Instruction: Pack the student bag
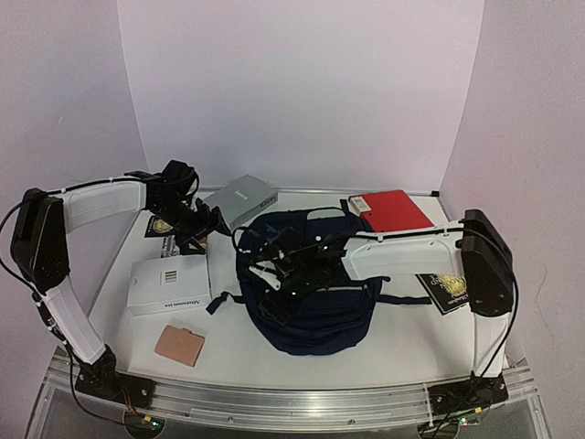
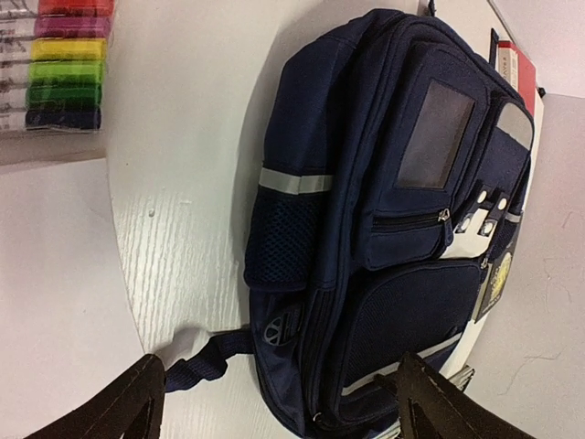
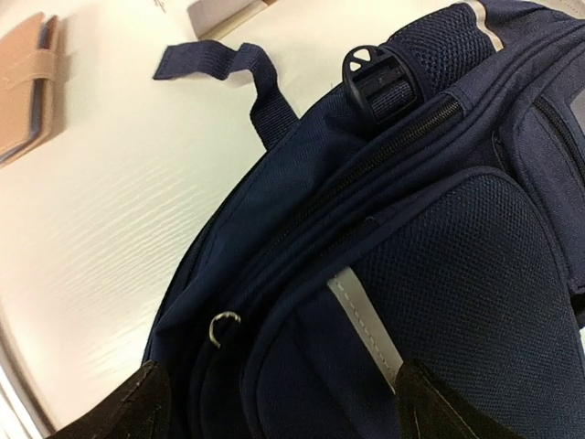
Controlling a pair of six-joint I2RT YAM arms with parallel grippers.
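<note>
The navy backpack [image 1: 320,334] lies flat in the middle of the table, front side up. In the right wrist view its zipper [image 3: 366,174] curves along the side, with a metal zipper pull [image 3: 224,327] near the lower end. My right gripper [image 1: 269,294] hangs over the bag's left part, its fingers [image 3: 434,407] wide apart with nothing between them. My left gripper [image 1: 207,236] stands open above the table left of the bag, near the coloured markers [image 2: 66,73]. Its fingers [image 2: 119,407] are empty. The right arm hides part of the bag from above.
On the left are a white box [image 1: 169,283], a tan notebook [image 1: 179,346] and a dark book [image 1: 157,227]. A grey box [image 1: 242,199] lies behind. To the right are a red folder [image 1: 395,208] and a black book [image 1: 446,291]. The front table strip is clear.
</note>
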